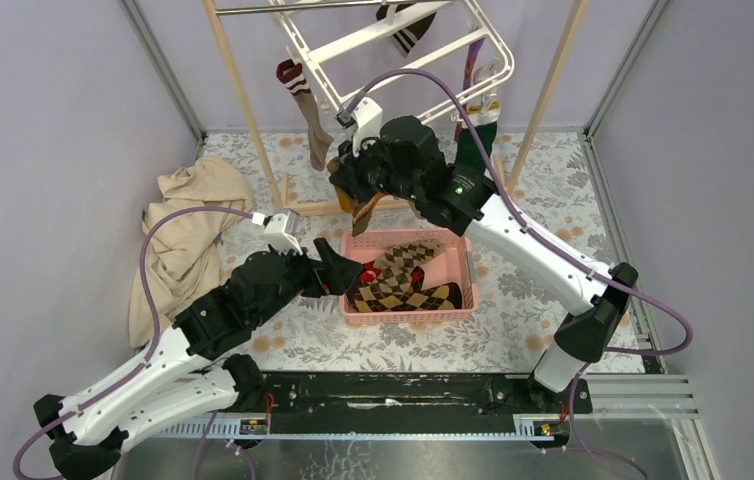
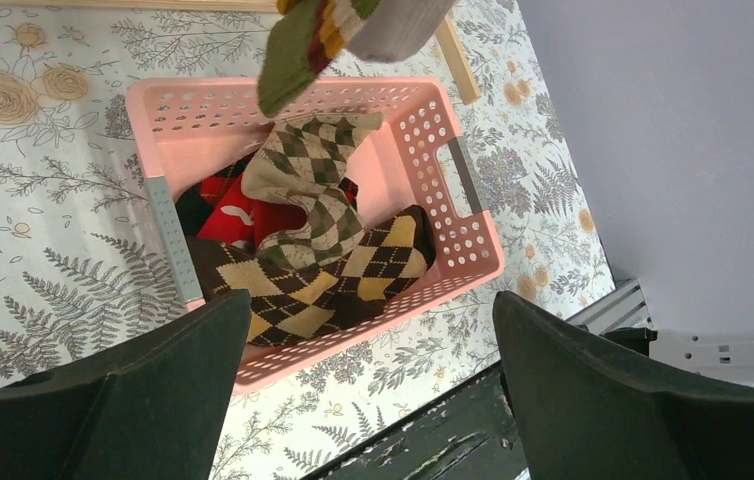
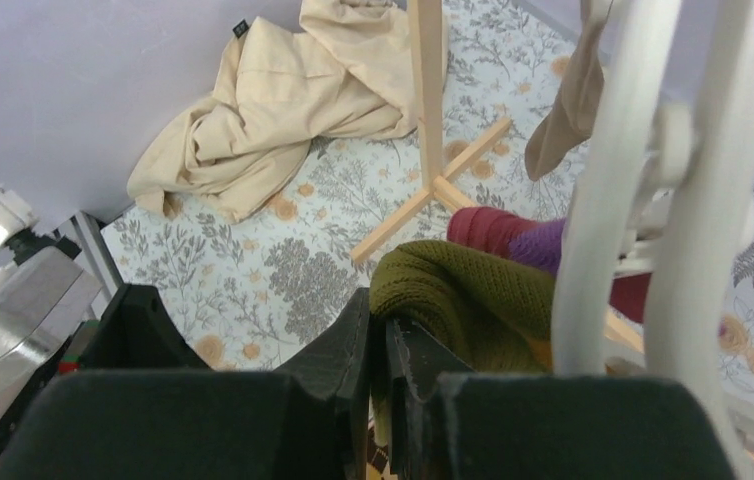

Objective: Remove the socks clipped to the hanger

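Note:
A white hanger point(image 1: 398, 35) hangs tilted at the top of the top view. My right gripper is shut on a sock with an olive part point(image 3: 473, 285) and an orange part. This sock passes behind the hanger's bars in the right wrist view; whether a clip touches it I cannot tell. Still hanging are a brown sock point(image 1: 308, 120) with a striped maroon top, a dark striped sock point(image 1: 411, 30), a purple sock point(image 1: 470, 65) and a green-and-white sock point(image 1: 478, 140). My left gripper stands open and empty above the pink basket point(image 2: 158, 240).
Argyle socks point(image 2: 323, 215) and something red lie in the basket. Wooden stand legs point(image 1: 243, 105) flank the hanger. A beige cloth point(image 1: 188, 235) is heaped at the left. Patterned floor around the basket is clear.

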